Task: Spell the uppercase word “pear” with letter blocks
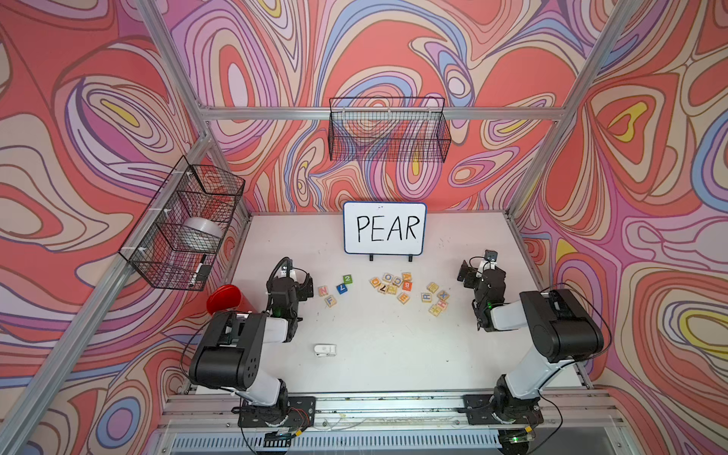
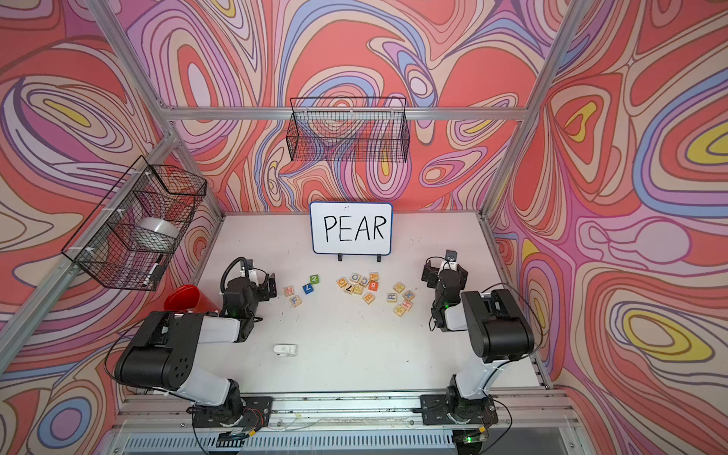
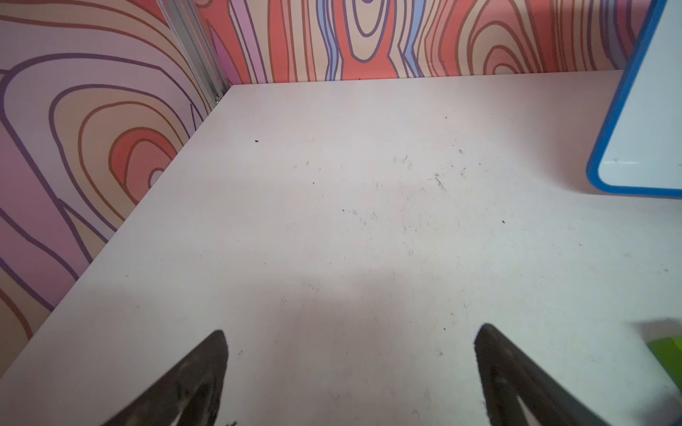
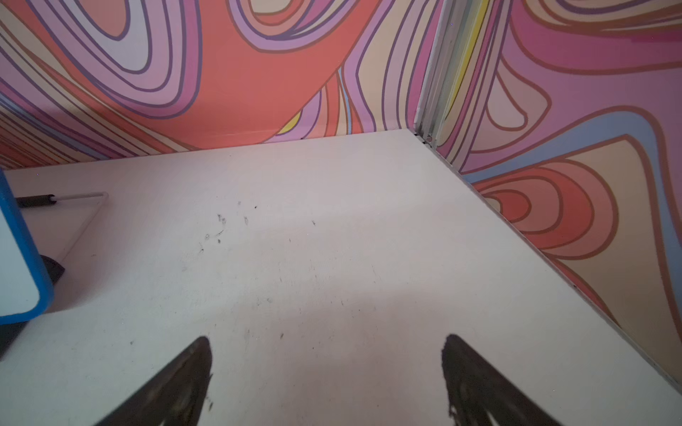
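Letter blocks lie scattered flat on the white table in three loose groups. At left are a green block with a 2 (image 1: pixel 347 279), a blue block with a 7 (image 1: pixel 342 289) and two pale blocks, one seemingly an N (image 2: pixel 289 291). In the middle cluster are round-lettered blocks, a red block (image 1: pixel 407 286) and what looks like an A block (image 1: pixel 406 276). Several wooden blocks (image 1: pixel 426 298) form the right group; most letters are too small to read. My left gripper and right gripper are open and empty, outside the groups on either side.
A whiteboard reading PEAR (image 1: pixel 384 228) stands behind the middle cluster. A white object (image 1: pixel 325 349) lies at front left, and a red bin (image 1: pixel 224 298) is beside the left arm. The front middle of the table is clear. Wire baskets (image 1: pixel 389 136) hang above.
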